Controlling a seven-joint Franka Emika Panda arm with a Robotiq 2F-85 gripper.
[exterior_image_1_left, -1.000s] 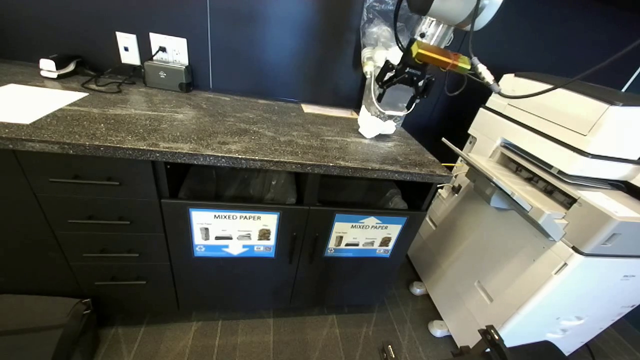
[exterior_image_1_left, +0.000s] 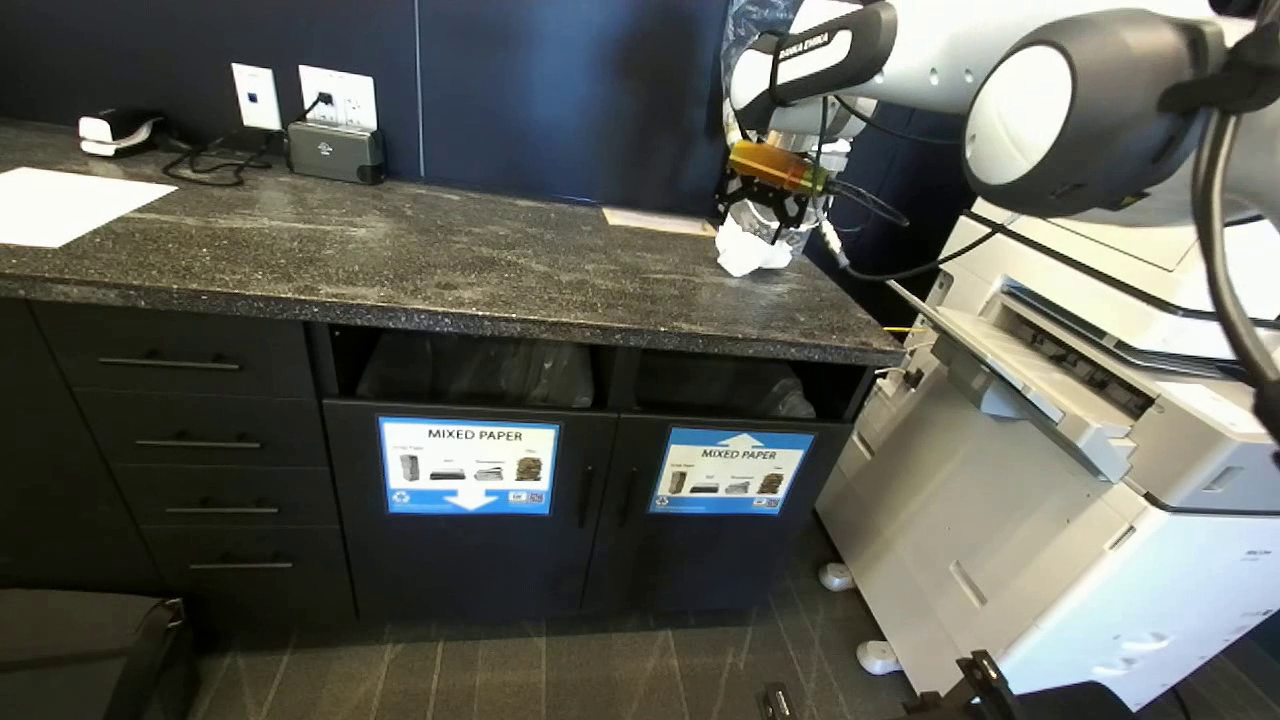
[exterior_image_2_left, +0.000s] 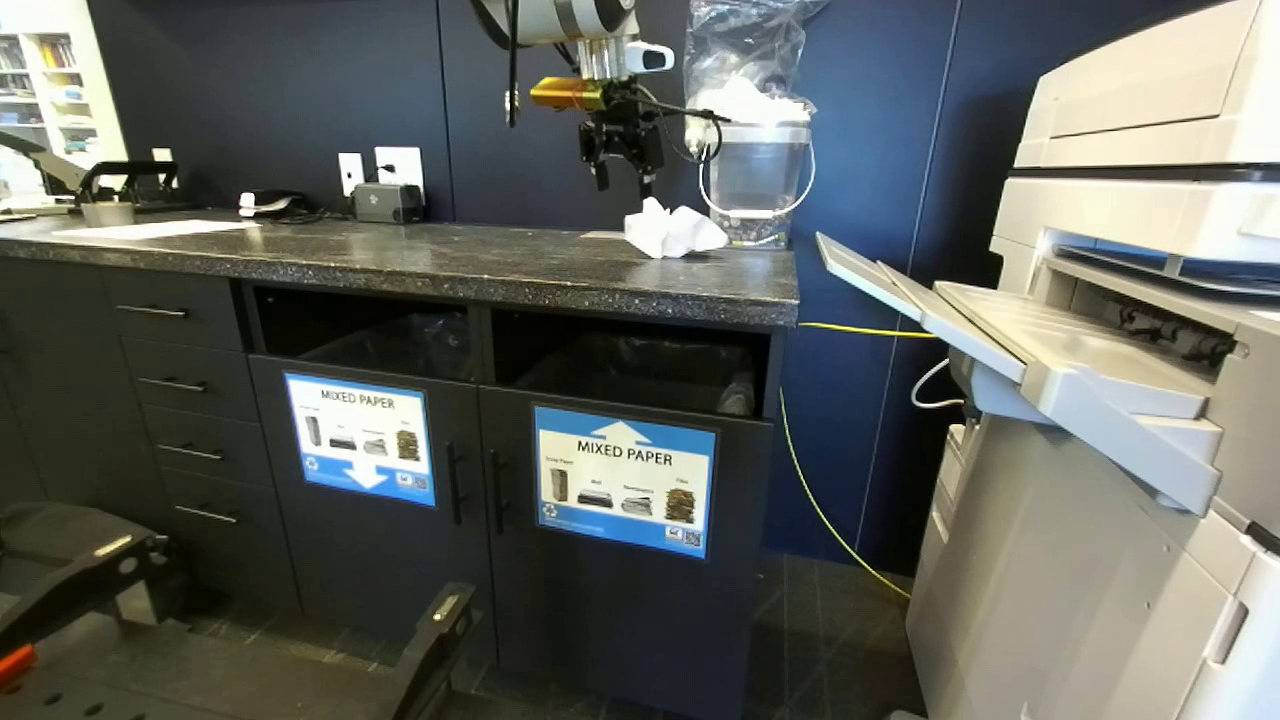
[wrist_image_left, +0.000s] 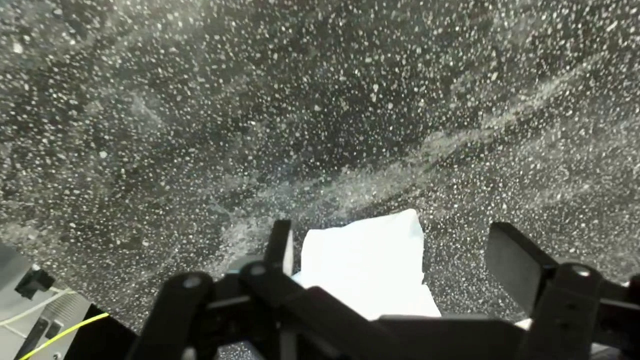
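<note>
A crumpled white paper (exterior_image_2_left: 672, 229) lies on the dark speckled counter (exterior_image_2_left: 480, 254), close to its right end. My gripper (exterior_image_2_left: 625, 187) hangs just above the paper, pointing down, slightly to its left in exterior view 2. In the wrist view the paper (wrist_image_left: 366, 264) shows between the two spread fingers, nearer the left one, and its lower part is hidden behind the gripper's body. The fingers stand open and nothing is gripped. From exterior view 1 the white paper (exterior_image_1_left: 750, 247) appears right below the gripper.
Behind the paper stands a clear bucket (exterior_image_2_left: 758, 174) with a white handle and a plastic bag above it. Under the counter are open bin slots (exterior_image_2_left: 624, 360) marked mixed paper. A large printer (exterior_image_1_left: 1056, 456) stands to the right. The counter's middle is clear.
The arm has come down and leftward in exterior view 1, bringing the gripper closer to the crumpled paper. The paper has stayed in place.
</note>
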